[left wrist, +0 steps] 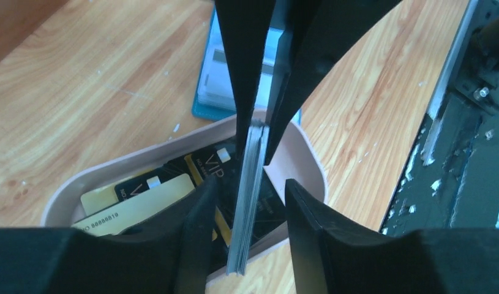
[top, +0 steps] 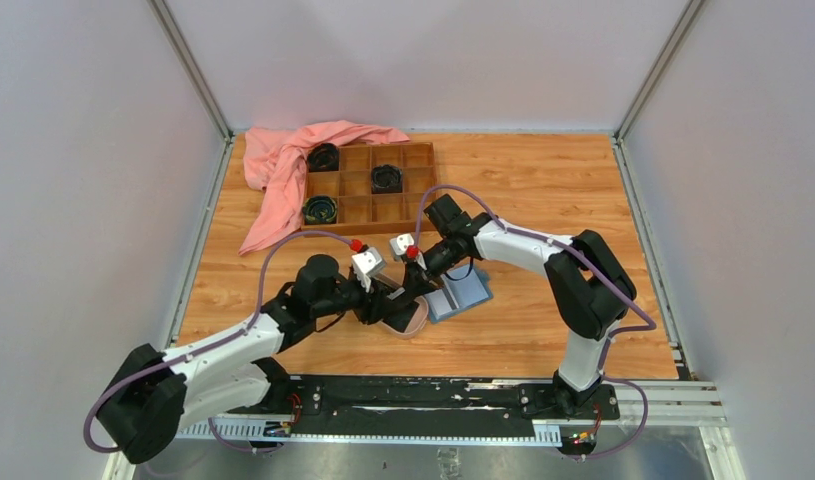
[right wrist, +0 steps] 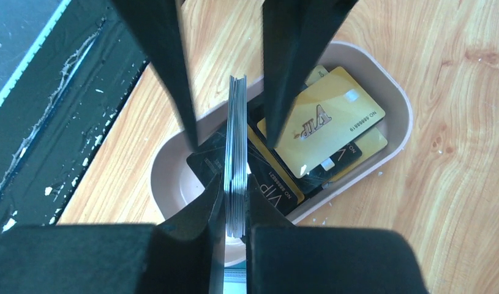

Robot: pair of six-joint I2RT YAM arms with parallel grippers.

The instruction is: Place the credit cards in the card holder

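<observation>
A thin upright stack of cards (left wrist: 249,202) stands edge-on in the left wrist view, above the pinkish tray (left wrist: 121,160). My right gripper is shut on this stack. In the left wrist view its dark fingers (left wrist: 250,61) come down from the top and clasp the upper end. My left gripper is part open, one finger on each side of the stack's lower part, with visible gaps. Black and gold VIP cards (right wrist: 323,119) lie loose in the tray. The blue card holder (top: 465,291) lies open on the table, right of the tray.
A wooden compartment box (top: 371,187) holding several black round items stands at the back. A pink cloth (top: 275,185) drapes beside it. Bare tabletop (top: 553,190) spreads out to the right. Both grippers are close together over the tray.
</observation>
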